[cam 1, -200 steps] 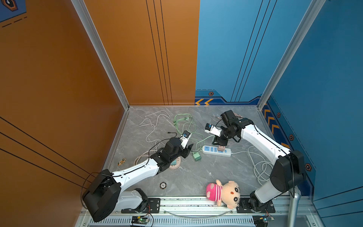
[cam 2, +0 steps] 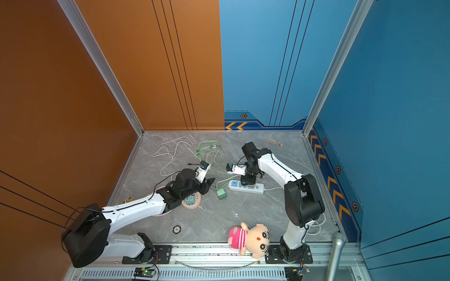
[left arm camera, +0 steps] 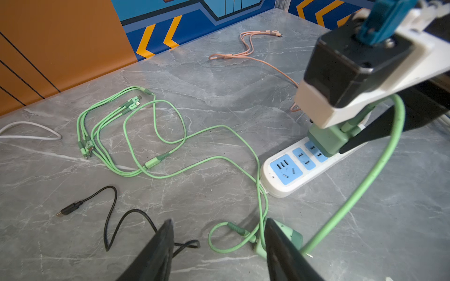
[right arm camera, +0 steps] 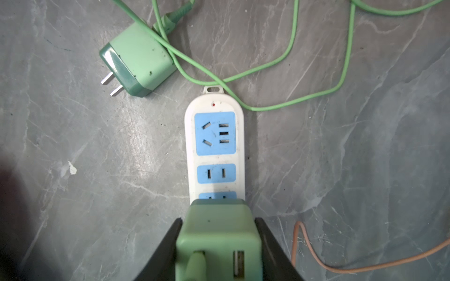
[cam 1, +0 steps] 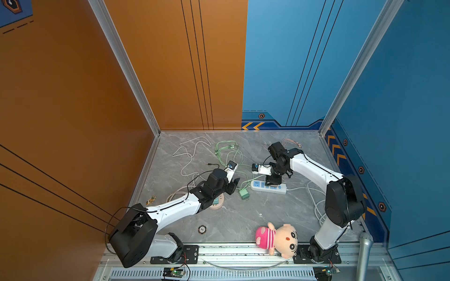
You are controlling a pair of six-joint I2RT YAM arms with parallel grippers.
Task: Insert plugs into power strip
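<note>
A green plug point(right arm camera: 219, 222) sits between the fingers of my right gripper, which is shut on it. It is over the white power strip point(right arm camera: 191, 154) with blue sockets; its prongs are hidden, so I cannot tell whether they touch the slots. In the left wrist view, the held green plug point(left arm camera: 327, 139) has a green cable rising from it. A second green plug point(right arm camera: 140, 58) lies off the strip's end, prongs bare. My left gripper hovers open and empty, left of that loose plug point(cam 1: 244, 193).
Green cables point(left arm camera: 215, 158) and a black cable point(left arm camera: 112, 215) lie loose. A pink cable point(left arm camera: 248, 46) is at the back right. Toward the front are a plush doll point(cam 1: 276, 238) and a round pink strip point(cam 2: 191, 201) partly under the left arm. Left of the front middle is a small, dark round object.
My right gripper has moved down and toward the strip. My left arm is nearly still.
</note>
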